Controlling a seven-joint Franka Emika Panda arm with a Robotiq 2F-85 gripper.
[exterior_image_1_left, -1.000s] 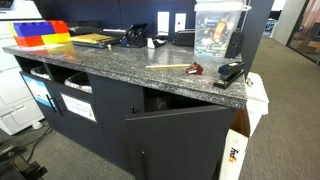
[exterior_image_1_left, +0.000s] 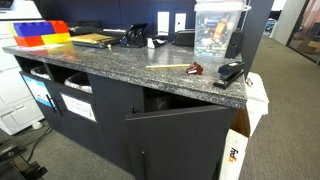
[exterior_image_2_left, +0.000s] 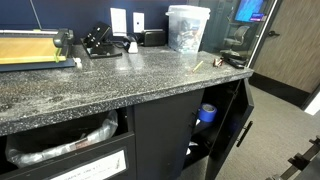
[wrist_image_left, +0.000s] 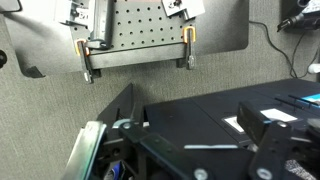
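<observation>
My gripper is open at the bottom of the wrist view, with nothing seen between its fingers. It hangs above the dark cabinet and the grey carpet. The black cabinet door (exterior_image_1_left: 180, 141) stands ajar below the right end of the counter. Behind it, in exterior view 2, a blue roll (exterior_image_2_left: 207, 112) lies on an inner shelf. The speckled counter (exterior_image_1_left: 130, 66) carries a wooden stick (exterior_image_1_left: 167, 66), a small red object (exterior_image_1_left: 194, 69) and a black stapler-like tool (exterior_image_1_left: 230, 75).
A clear bin (exterior_image_1_left: 216, 30) stands at the counter's back right. Coloured blocks (exterior_image_1_left: 42, 34) sit at its far left. An open cubby holds a lined bin (exterior_image_2_left: 62, 140). In the wrist view, a perforated metal plate (wrist_image_left: 140, 25) fills the top. Carpet (wrist_image_left: 50, 120) is clear at the left.
A dark piece at the lower left corner of exterior view 1 has shifted slightly. The counter, its objects and the cabinet door look the same.
</observation>
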